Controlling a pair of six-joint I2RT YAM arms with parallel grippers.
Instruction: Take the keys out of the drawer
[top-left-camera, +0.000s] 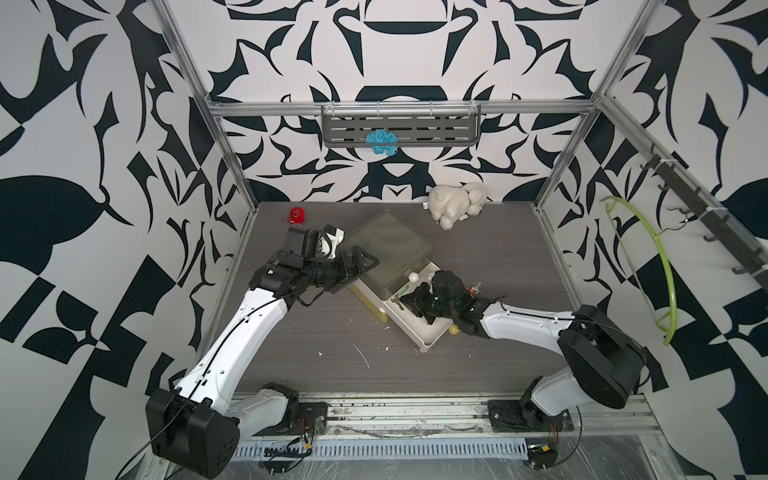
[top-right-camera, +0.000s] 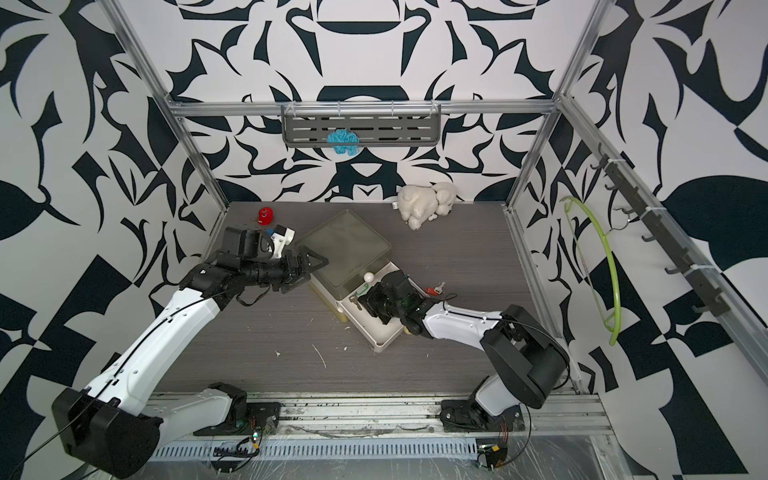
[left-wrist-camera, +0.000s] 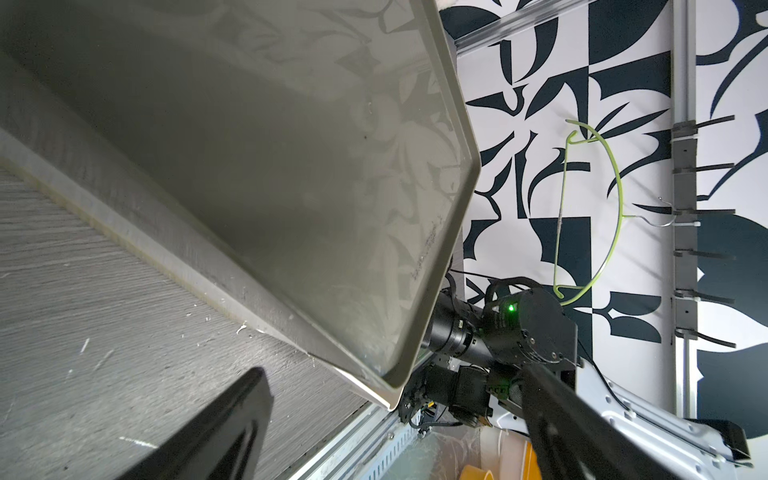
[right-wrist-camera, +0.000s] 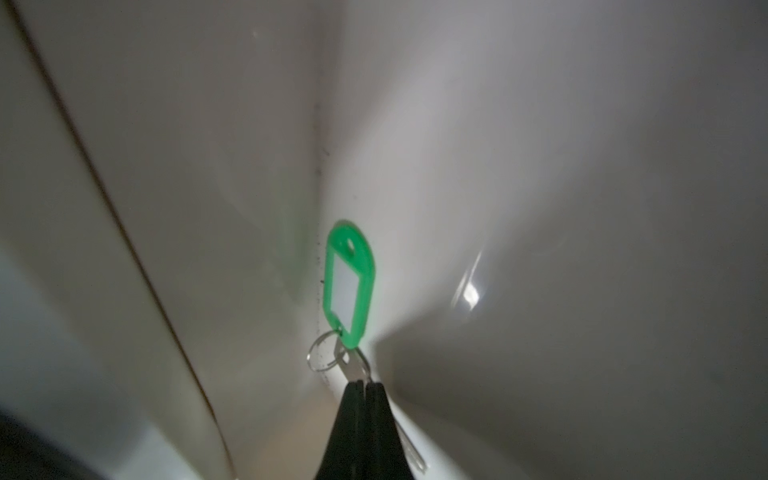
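Observation:
The white drawer (top-left-camera: 424, 336) is out from the grey-topped box (top-left-camera: 384, 248). Inside it, in the right wrist view, keys (right-wrist-camera: 354, 364) with a green tag (right-wrist-camera: 348, 304) and ring lie along a wall. My right gripper is shut, its fingertips over or at the keys, apparently with nothing held; whether it touches them I cannot tell. My left gripper (top-left-camera: 364, 261) stands above the box's left side; in the left wrist view its blurred fingers are wide apart with nothing between them.
A red toy (top-left-camera: 297, 214) sits back left, a white plush animal (top-left-camera: 454, 204) at the back. A small white ball (top-left-camera: 413, 277) is at the drawer's back part. Small items lie right of the drawer. The front table (top-left-camera: 320, 360) is mostly clear.

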